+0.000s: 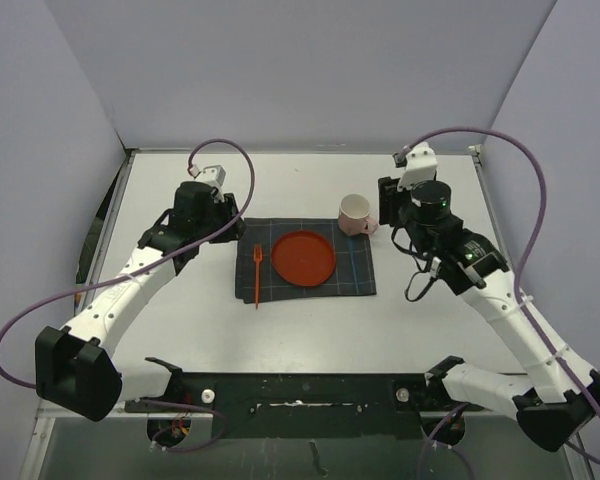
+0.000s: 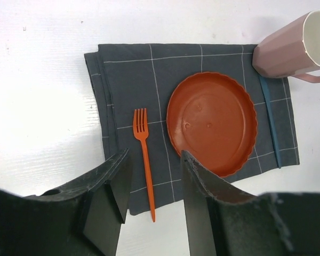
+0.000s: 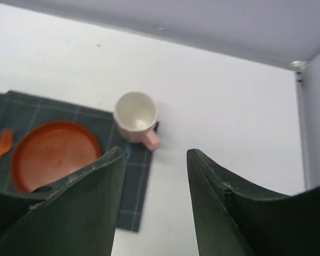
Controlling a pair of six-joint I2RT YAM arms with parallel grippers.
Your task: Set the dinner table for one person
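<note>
A red plate (image 1: 303,258) lies on the dark checked mat (image 1: 280,290), with an orange fork (image 1: 257,270) to its left and a blue utensil (image 2: 272,128) to its right. A pink cup (image 1: 354,215) stands at the mat's back right corner, over the blue utensil's upper end. My left gripper is open above the mat's left side, nothing between its fingers. My right gripper is open, raised right of the cup, nothing between its fingers.
The white table (image 1: 300,335) is clear around the mat. Walls bound it at the back and both sides.
</note>
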